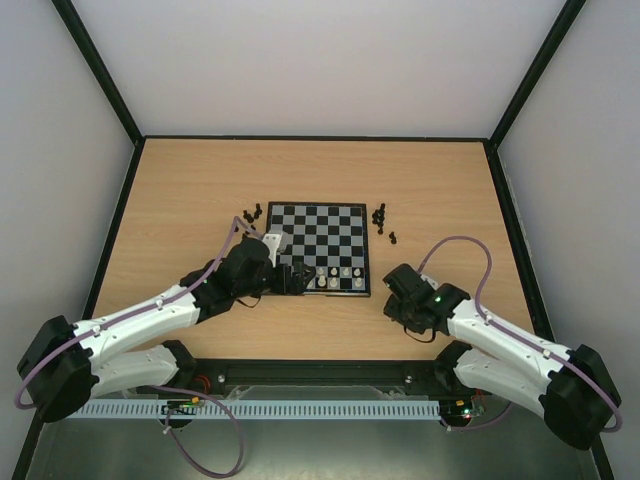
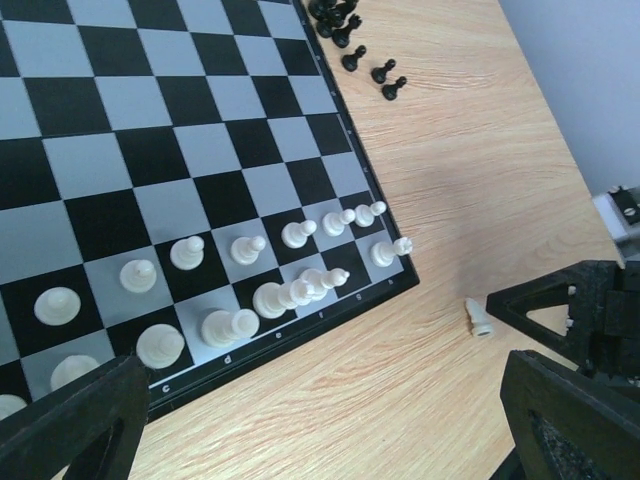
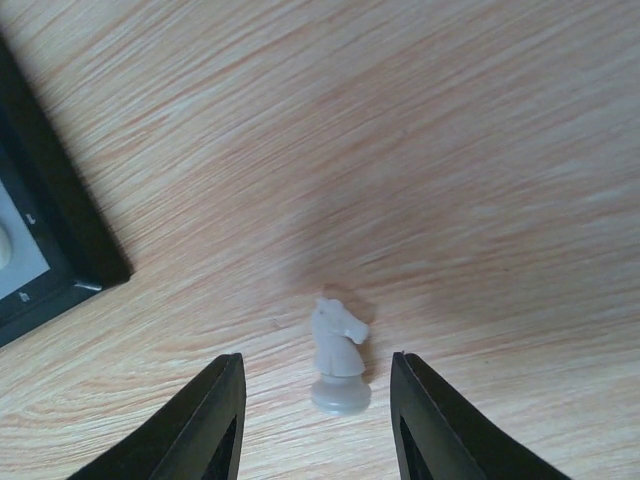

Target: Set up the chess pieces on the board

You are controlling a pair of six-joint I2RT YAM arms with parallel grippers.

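Observation:
The chessboard (image 1: 316,225) carries white pieces along its near ranks, seen upright in the left wrist view. My left gripper (image 1: 298,278) hangs open over the board's near-left part, its fingers (image 2: 70,430) at the lower corners of its own view. A loose white knight lies on the wood off the board's near-right corner, also in the left wrist view (image 2: 478,317). My right gripper stands open just above it, the knight between its fingers but not visibly gripped.
Black pieces (image 1: 380,217) lie in groups beside the board at left and right. The table (image 1: 310,170) is clear behind the board and along much of its front.

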